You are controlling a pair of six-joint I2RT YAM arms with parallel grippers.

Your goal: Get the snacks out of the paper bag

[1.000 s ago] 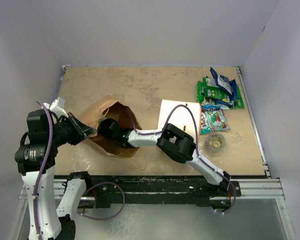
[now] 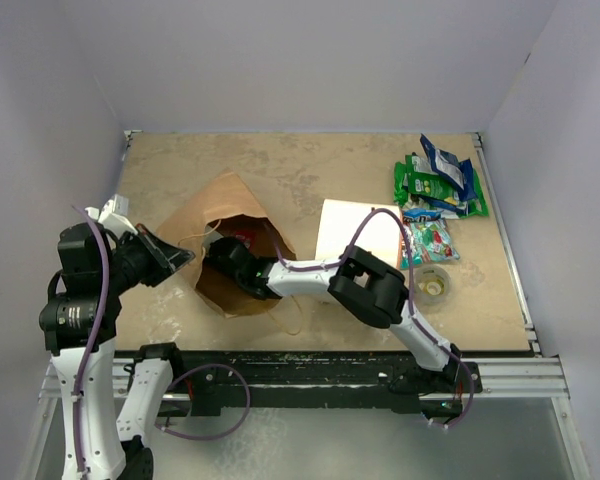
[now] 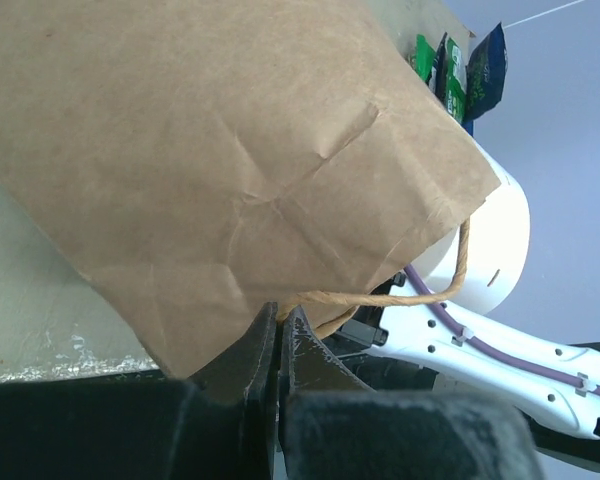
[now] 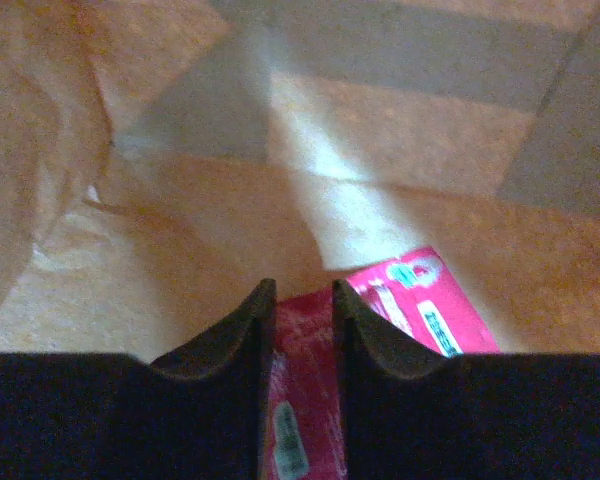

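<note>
The brown paper bag (image 2: 228, 194) lies on its side with its mouth toward the right arm. My left gripper is shut on the bag's twine handle (image 3: 380, 298), beside the bag. Deep inside the bag, my right gripper has its fingers a little apart. A pink-red snack packet (image 4: 420, 300) rests against the bag's inner paper and shows in the gap between those fingers; no firm grip on it shows. From above, only a bit of red shows in the bag's shaded mouth, past the right gripper.
Several green and blue snack bags (image 2: 440, 183) lie piled at the right, with a teal-and-red packet (image 2: 431, 241) below them. A round clear tub (image 2: 431, 284) stands near the right front. The white round tub lies on its side between bag and snacks. The back middle is clear.
The bag's mouth has lifted and opened wider, its top edge higher.
</note>
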